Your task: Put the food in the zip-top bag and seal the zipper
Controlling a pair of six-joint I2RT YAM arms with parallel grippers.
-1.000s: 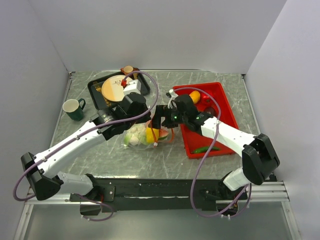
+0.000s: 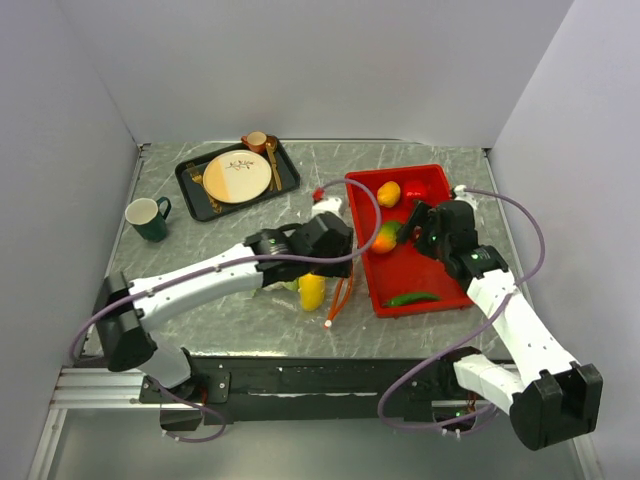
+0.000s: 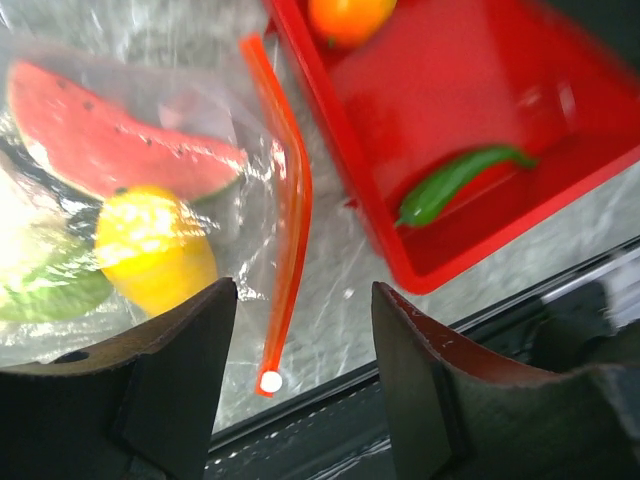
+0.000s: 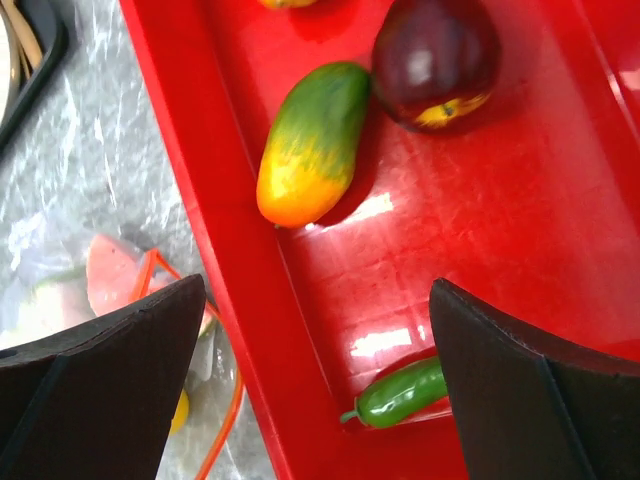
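Observation:
The clear zip bag (image 3: 70, 250) lies on the counter holding a watermelon slice (image 3: 110, 135), a yellow fruit (image 3: 155, 250) and pale green food; its orange zipper (image 3: 294, 220) runs along its right edge. In the red tray (image 2: 440, 304) are a green pepper (image 3: 455, 182), mangoes (image 4: 312, 145) and a dark round fruit (image 4: 435, 60). My left gripper hangs open over the bag's zipper end, empty. My right gripper is open over the tray, with nothing between its fingers.
A black tray (image 2: 206, 205) with a plate (image 2: 237, 178), small cup and utensils sits at the back left, a green mug (image 2: 149, 222) beside it. The front-left counter is clear.
My right gripper has moved rightward from the bag to over the red tray. My left arm has shifted right and forward over the bag, whose zipper edge has been released and lies flat.

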